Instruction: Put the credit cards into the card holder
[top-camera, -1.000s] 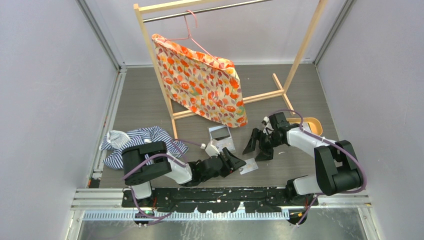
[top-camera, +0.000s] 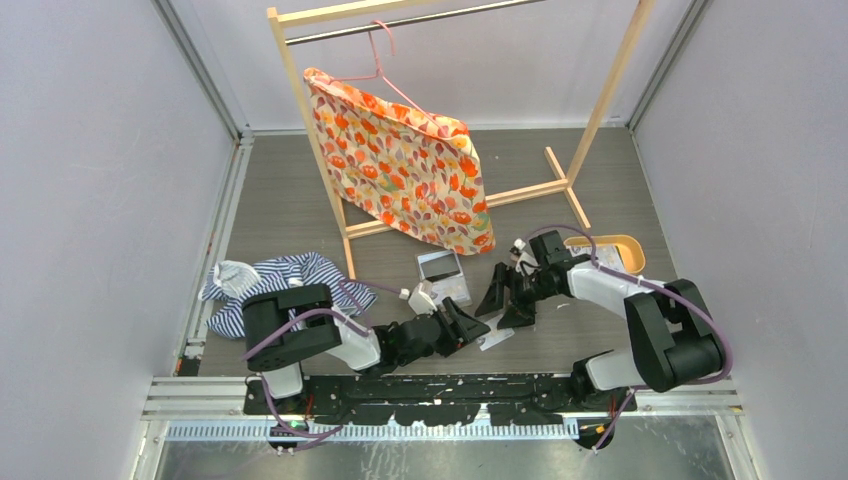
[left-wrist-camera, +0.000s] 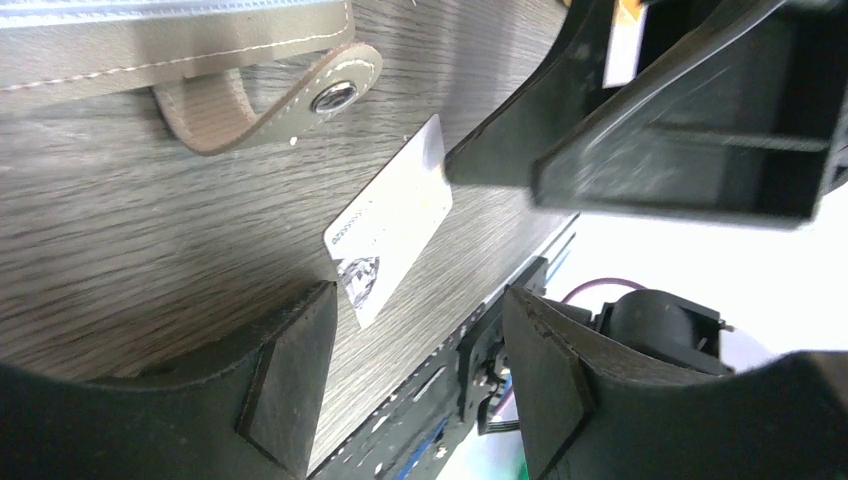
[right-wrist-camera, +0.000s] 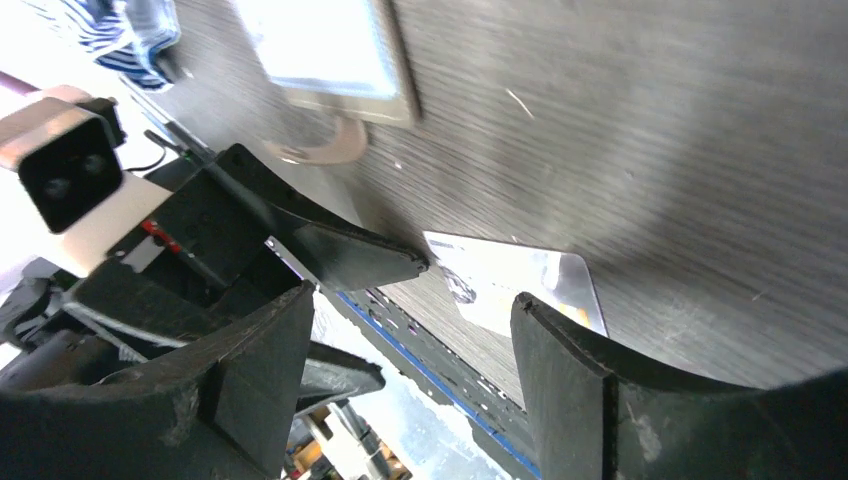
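Note:
A pale card (top-camera: 496, 340) is on the table between my two grippers, partly covered from above by the right one. In the left wrist view the card (left-wrist-camera: 395, 220) is ahead of my left gripper, whose fingers stand apart. My right gripper is open over the card (right-wrist-camera: 510, 280), with one fingertip above its near edge. The tip of a left finger (right-wrist-camera: 360, 255) is close to the card's left corner; whether they touch I cannot tell. Behind lies the card holder (top-camera: 444, 280), a flat case with a clear window and a strap with a snap (left-wrist-camera: 335, 97).
A yellow tray (top-camera: 632, 252) with something pale inside stands at the right, behind the right arm. Striped cloth (top-camera: 290, 277) lies at the left. A rack with a hanging floral cloth (top-camera: 410, 170) rises behind the holder. The two grippers are very close together.
My right gripper has moved left and slightly toward the front, and now covers part of the card. The left arm has barely shifted. Card and holder look unmoved.

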